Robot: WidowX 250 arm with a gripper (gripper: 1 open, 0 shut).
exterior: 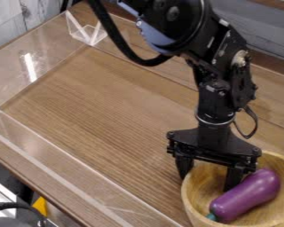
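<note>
The black gripper (211,162) reaches down over a tan bowl (199,200) at the lower right, its fingers at the back of the bowl's opening. A purple eggplant (248,194) lies tilted inside the bowl, just below and right of the fingers. I cannot see anything held between the fingers, and how wide they stand is hard to tell.
The wooden table (85,115) is clear across its middle and left. A small clear plastic bracket (85,27) sits at the back left edge. Black cables lie at the bottom left corner, outside the table.
</note>
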